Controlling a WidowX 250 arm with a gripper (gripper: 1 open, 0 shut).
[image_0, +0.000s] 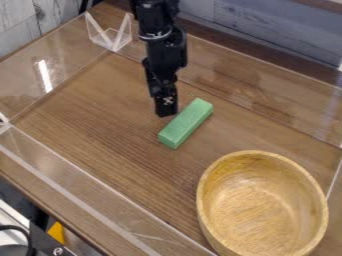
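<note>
A green rectangular block (186, 123) lies flat and diagonal near the middle of the wooden table (94, 130). My black gripper (166, 106) hangs just left of the block's upper part, open, its fingertips low over the wood; whether they touch it is unclear. A large round wooden bowl (261, 203) stands at the lower right, apart from the block.
The table is clear left of and behind the block. A pale wall borders the back right. Clear plastic pieces show at the left edge, and cables at the lower left.
</note>
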